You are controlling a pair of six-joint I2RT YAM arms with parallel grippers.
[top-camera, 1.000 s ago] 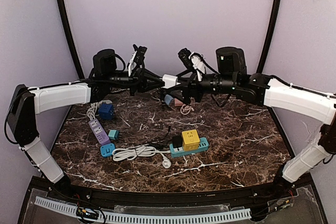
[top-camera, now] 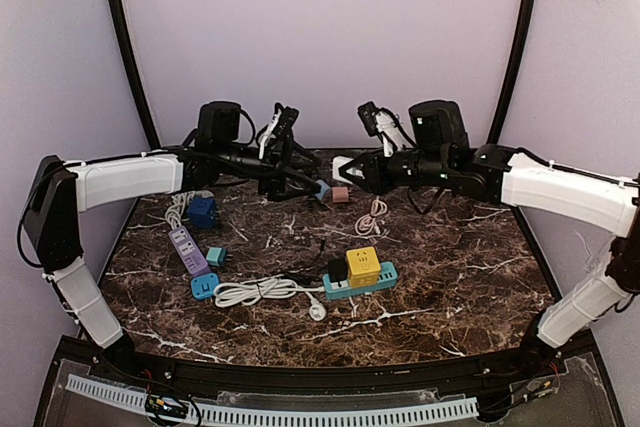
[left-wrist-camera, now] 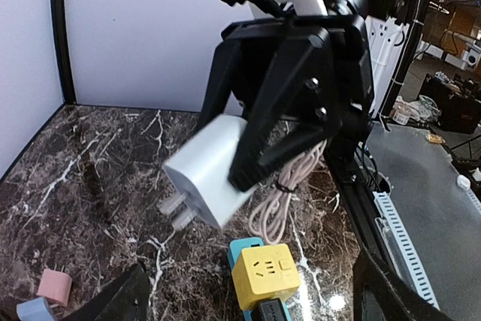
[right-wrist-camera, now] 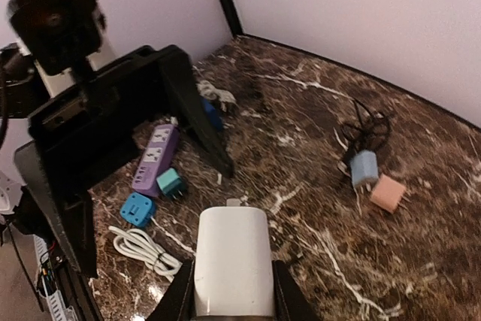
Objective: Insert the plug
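Note:
A white plug (top-camera: 344, 169) is held in my right gripper (top-camera: 354, 173), which is shut on it; in the left wrist view the plug (left-wrist-camera: 207, 171) shows its prongs pointing out, and in the right wrist view its white body (right-wrist-camera: 233, 261) fills the bottom middle. My left gripper (top-camera: 300, 179) stands open, a short way left of the plug and apart from it. Below are a teal power strip (top-camera: 375, 280) with a yellow cube (top-camera: 362, 265) and a black block on it, a purple strip (top-camera: 188, 249) and a light-blue socket (top-camera: 204, 286).
A dark blue cube (top-camera: 202, 212), a small teal block (top-camera: 216, 256), a pink block (right-wrist-camera: 388, 192) and a grey-blue block (right-wrist-camera: 364, 167) lie on the marble table, with white cables (top-camera: 250, 291). The table's right part is mostly clear.
The two grippers have drawn apart and lowered a little: the left no longer touches the plug, and the right has moved rightward with the plug in it.

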